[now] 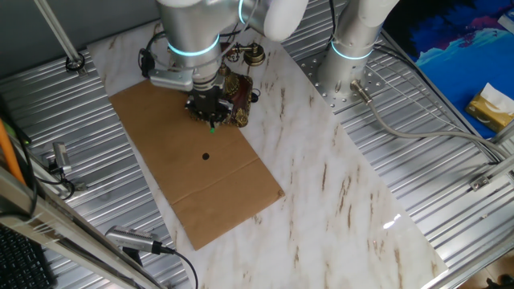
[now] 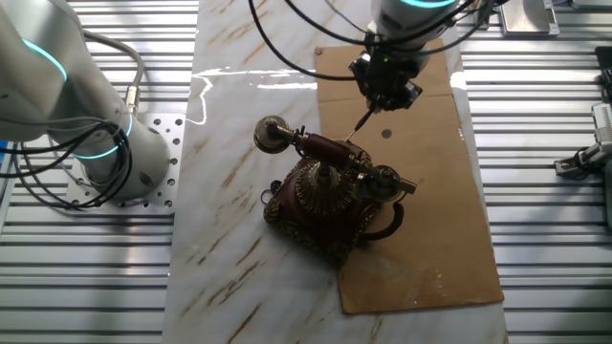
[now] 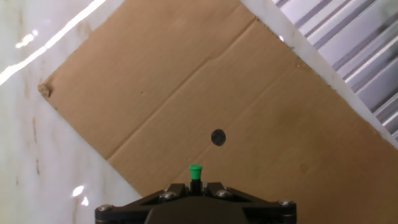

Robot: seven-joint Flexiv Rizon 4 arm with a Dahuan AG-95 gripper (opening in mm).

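Note:
My gripper is shut on a thin dark stick with a green tip (image 3: 196, 171), which points out ahead of the fingers in the wrist view. Exterior view 2 has the dark stick (image 2: 362, 121) slanting down from the gripper (image 2: 382, 94). Below lies a flat brown cardboard sheet (image 3: 168, 74) bearing a round black spot (image 3: 218, 137). The stick's end appears apart from that spot. An ornate dark red and brass telephone (image 2: 325, 196) stands beside the gripper, partly over the cardboard's edge; in exterior view 1 the arm covers part of it.
The marble-patterned tabletop (image 1: 321, 201) is bare over its front and right. The robot's base (image 1: 345, 76) stands at its edge. A small camera-like device (image 1: 132, 238) with a cable sits off the table's left side. A tissue box (image 1: 491, 108) is far right.

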